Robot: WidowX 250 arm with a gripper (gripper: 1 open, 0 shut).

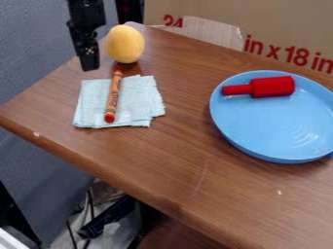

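My black gripper (pixel 89 55) hangs at the top left, just left of a yellow egg-shaped object (pixel 125 44); whether its fingers are open or shut is not clear. Below them an orange crayon-like stick (pixel 112 97) lies on a folded pale blue cloth (pixel 138 99) on the wooden table (pixel 176 180). On the right, a red cylindrical object with a thinner handle (pixel 271 87) lies on a blue plate (pixel 274 131).
A cardboard box (pixel 274 29) stands along the back. The table's middle and near part are clear. Its left edge runs beside the cloth, with cables and dark gear below.
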